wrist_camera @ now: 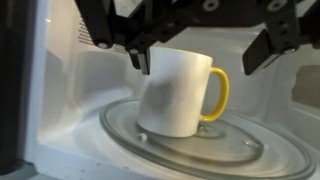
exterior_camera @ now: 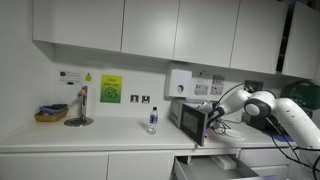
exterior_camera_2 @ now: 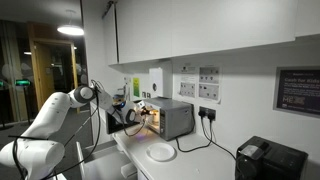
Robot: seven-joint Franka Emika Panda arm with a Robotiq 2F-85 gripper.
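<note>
A white mug (wrist_camera: 172, 100) with a yellow handle (wrist_camera: 218, 95) stands upright on the glass turntable (wrist_camera: 250, 150) inside the microwave, its handle to the right in the wrist view. My gripper is open, with one dark finger near the mug's upper left and the other beyond the handle side. How deep the fingers reach around the rim is hard to tell. In exterior view 2 the arm reaches the lit opening of the microwave (exterior_camera_2: 178, 119). From exterior view 1 the microwave's dark door (exterior_camera: 192, 123) stands open and hides the mug.
The microwave's inner wall (wrist_camera: 85, 75) is close on the left in the wrist view. A white plate (exterior_camera_2: 160, 152) lies on the counter beside the microwave. A water bottle (exterior_camera: 153, 121) stands left of it, and an open drawer (exterior_camera: 215, 169) juts out below. Left counter is mostly clear.
</note>
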